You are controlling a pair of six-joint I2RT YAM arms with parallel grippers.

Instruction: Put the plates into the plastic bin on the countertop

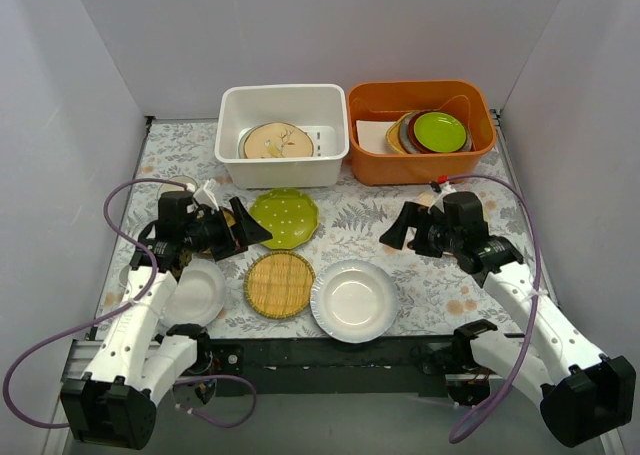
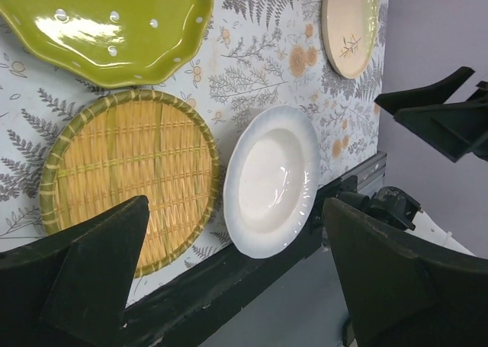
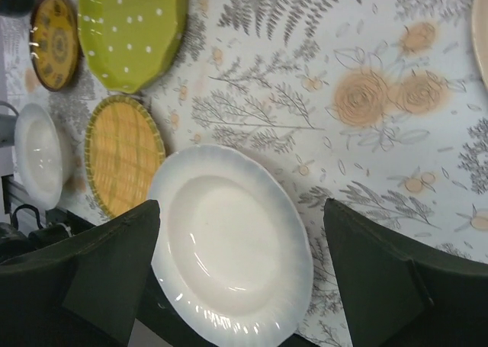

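A white plastic bin (image 1: 235, 167) at the back holds a tan decorated plate (image 1: 278, 143). On the countertop lie a green dotted plate (image 1: 287, 218), a round woven plate (image 1: 279, 285), a white plate (image 1: 354, 302) and, at left, another white plate (image 1: 195, 293). My left gripper (image 1: 252, 245) is open and empty, above the counter beside the green plate. Over the right side hovers my right gripper (image 1: 400, 243), also open; the white plate (image 3: 229, 244) shows below its parted fingers. That arm mostly covers a beige plate (image 2: 351, 27). A yellow-brown plate (image 3: 53, 40) is partly hidden by the left arm from above.
An orange bin (image 1: 430, 171) beside the white one contains several stacked dishes, a green one (image 1: 439, 131) on top, and a pale square piece (image 1: 374, 136). Patterned counter between the green plate and the right gripper is bare. Walls close both sides.
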